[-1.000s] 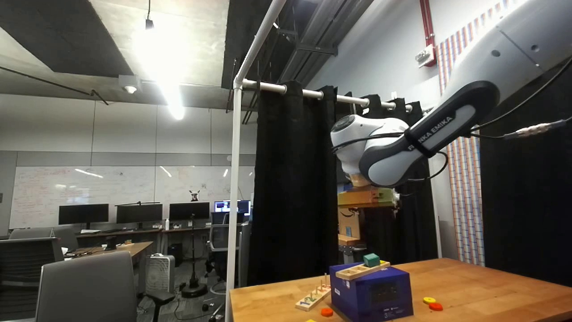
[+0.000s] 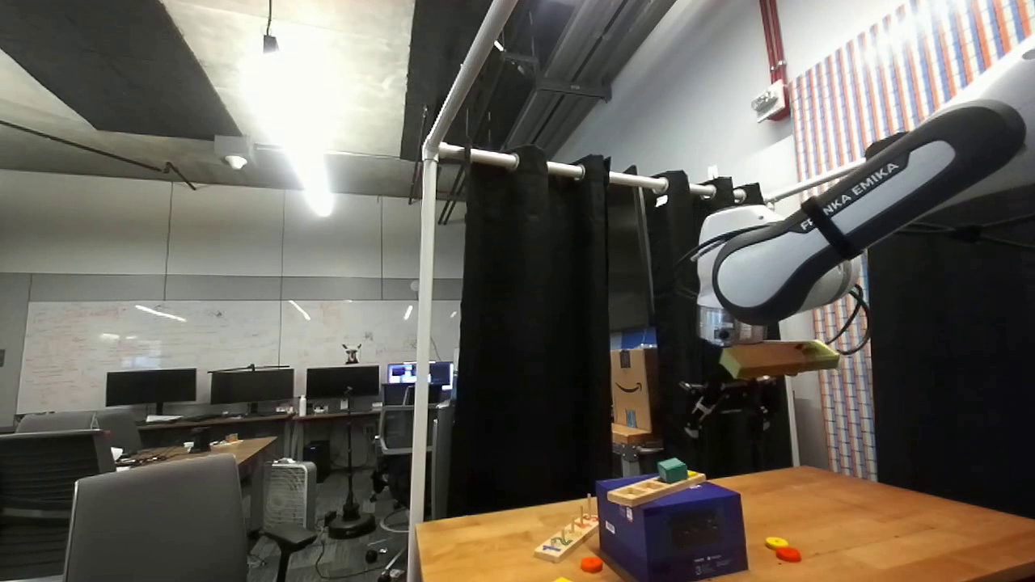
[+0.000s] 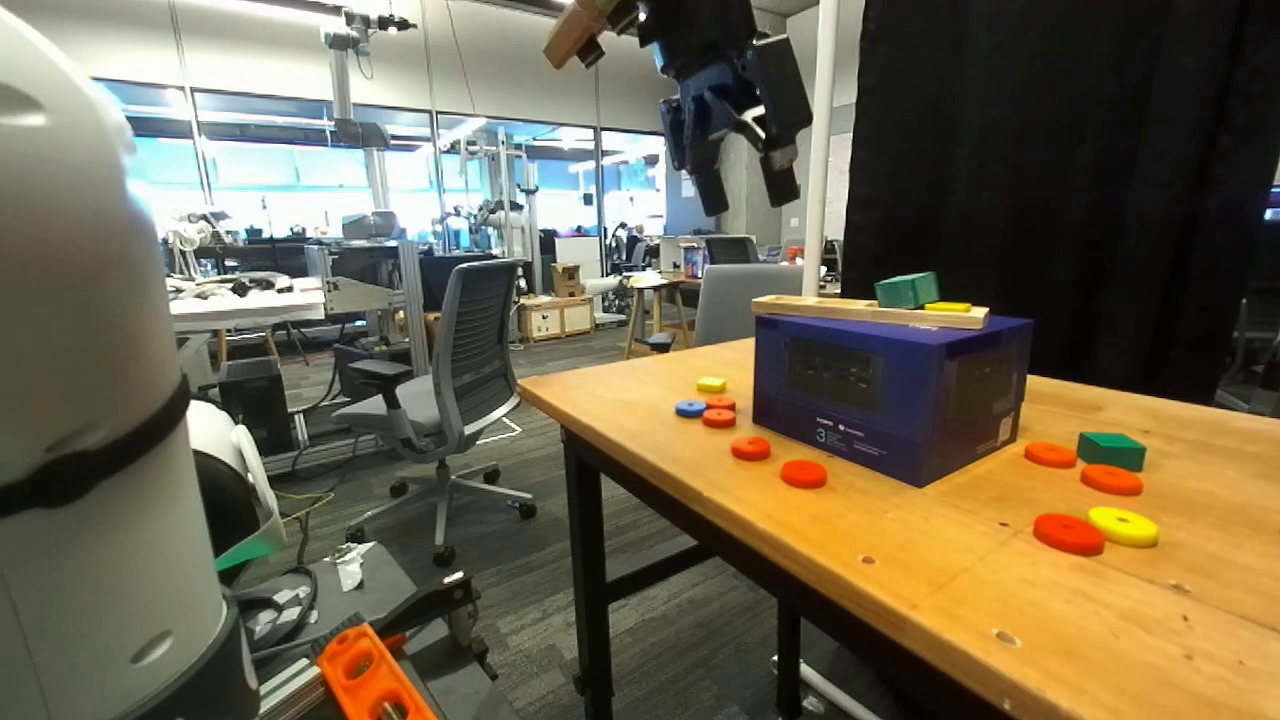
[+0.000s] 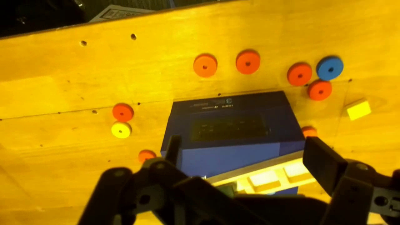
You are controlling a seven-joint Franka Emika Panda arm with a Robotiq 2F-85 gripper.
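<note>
My gripper (image 3: 746,206) hangs open high above the table, with nothing between its fingers. Below it in the wrist view is a dark blue box (image 4: 225,120). A wooden tray with compartments (image 3: 828,308) lies across the box's top. On that tray sit a green block (image 3: 908,290) and a flat yellow piece (image 3: 948,307). In the wrist view my fingers hide part of the tray and the green block.
Several red discs (image 4: 247,62), a blue disc (image 4: 330,68), a yellow disc (image 4: 121,130) and a yellow block (image 4: 358,109) lie around the box. Another green block (image 3: 1111,450) rests on the table. A pegged board (image 2: 567,539) stands beside the box.
The arm has swung to the right in exterior view 1, and its hand has turned. The box, tray and pieces have stayed where they were.
</note>
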